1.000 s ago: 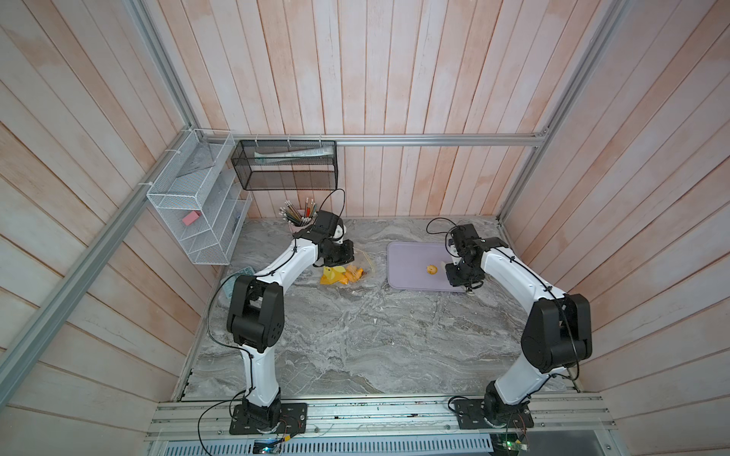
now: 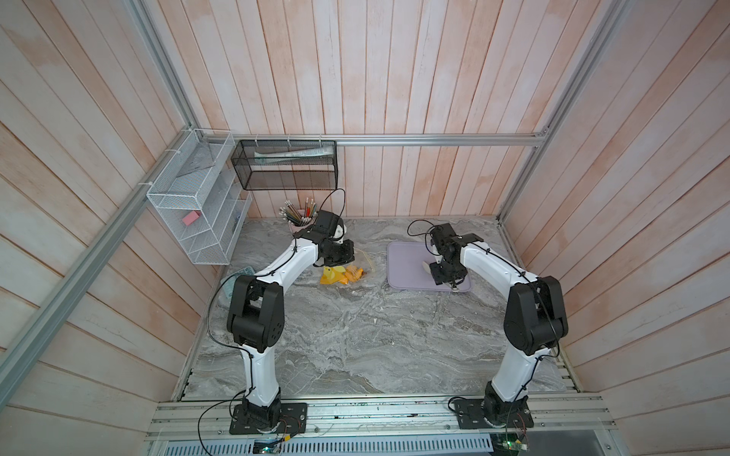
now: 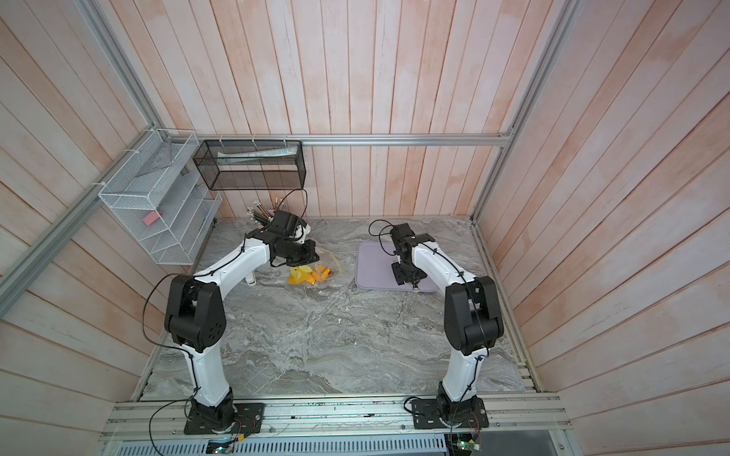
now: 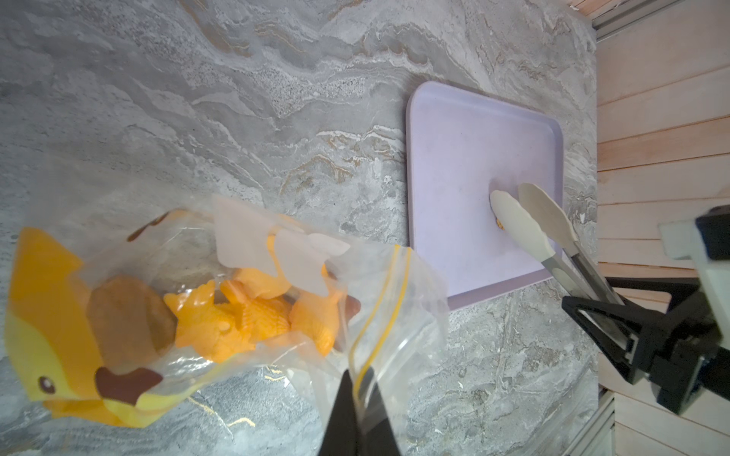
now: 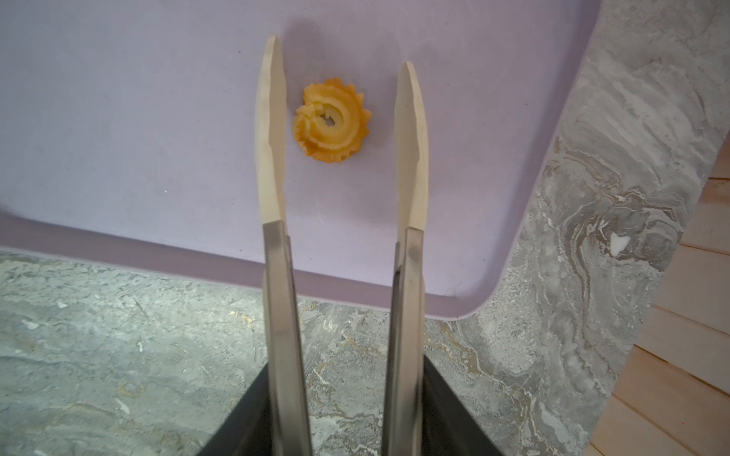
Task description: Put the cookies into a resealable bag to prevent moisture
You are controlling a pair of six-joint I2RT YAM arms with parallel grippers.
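In the left wrist view my left gripper is shut on the clear zip bag (image 4: 391, 296), pinching it by its edge near the yellow zip lines. Inside the bag lie several orange cookies (image 4: 258, 311) and a brown round one (image 4: 129, 319). My right gripper is shut on the metal tongs (image 5: 407, 292), whose pale tips point at the lavender tray (image 5: 190, 152). Between the spread tips, touching neither, a ring-shaped golden cookie (image 5: 330, 121) rests on the tray. From the top left view the right arm hides it.
A wire basket (image 2: 285, 168) hangs on the back wall, with a pencil holder (image 2: 300, 216) below it. White wire shelves (image 2: 199, 201) stand at left. The front of the marble table (image 2: 395, 342) is clear apart from small specks.
My right arm has moved left across the tray with the tongs, and the cookie seen there earlier is now covered in the top left view. The left arm and bag stay put.
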